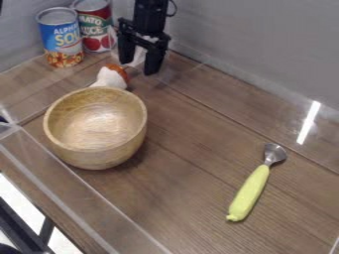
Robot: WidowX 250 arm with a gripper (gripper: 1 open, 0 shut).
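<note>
My black gripper [141, 56] hangs at the back of the counter, fingers apart and open, around or just above a pale, partly hidden item near the wall. A small white object with a red-orange top [111, 78] lies just below and left of it. A wooden bowl [95, 129] sits in the left middle. A utensil with a pale yellow handle [248, 192] and metal head lies at the right.
An Alpha soup can [61, 38] and a red-labelled tomato can [95, 22] stand at the back left against the wall. The middle and front of the wooden counter [185, 189] are clear.
</note>
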